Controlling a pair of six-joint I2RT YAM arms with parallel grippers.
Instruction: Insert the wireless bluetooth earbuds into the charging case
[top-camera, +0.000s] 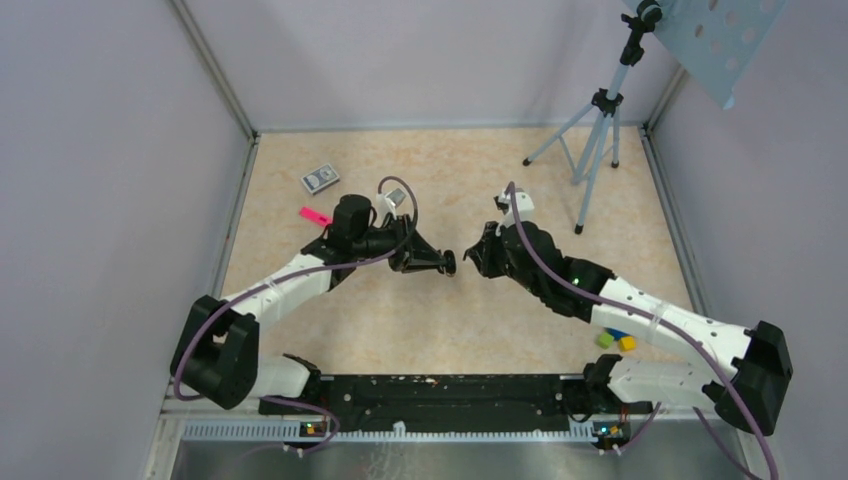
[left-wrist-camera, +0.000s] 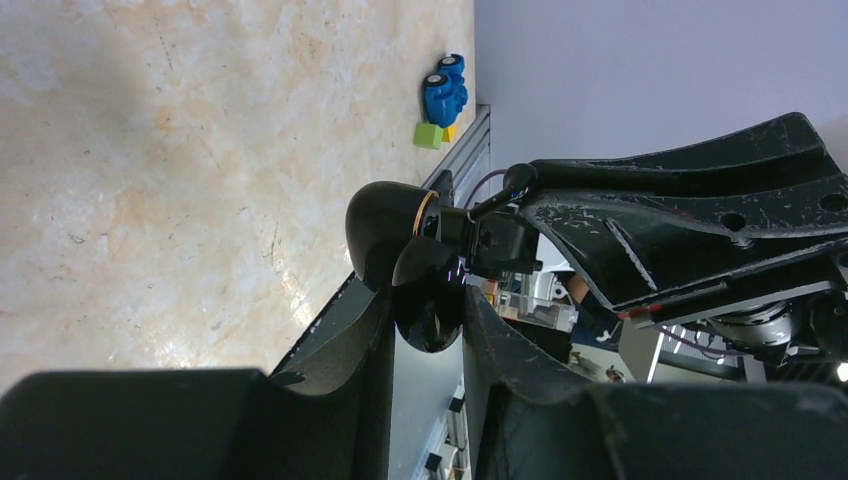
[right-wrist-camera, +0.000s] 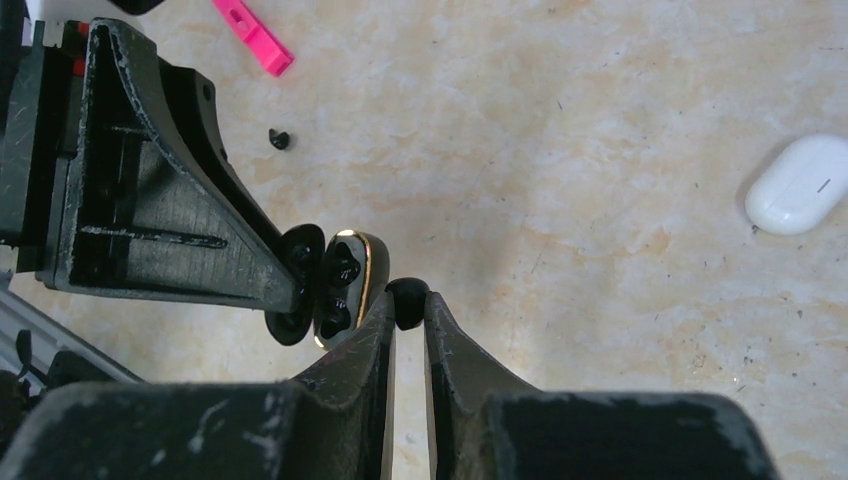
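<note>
My left gripper (top-camera: 440, 262) is shut on the open black charging case (right-wrist-camera: 348, 285), which has a gold rim and is raised above the table near the middle. In the left wrist view the case (left-wrist-camera: 380, 225) shows between and above its fingers. My right gripper (top-camera: 474, 258) faces the case from the right, with a small black earbud (right-wrist-camera: 406, 300) between its fingertips, just beside the case in the right wrist view.
A white rounded object (right-wrist-camera: 795, 185), a pink item (top-camera: 314, 215) and a grey box (top-camera: 320, 178) lie on the tabletop (top-camera: 440, 330). Coloured blocks (top-camera: 627, 343) sit at the front right. A tripod (top-camera: 600, 130) stands at the back right.
</note>
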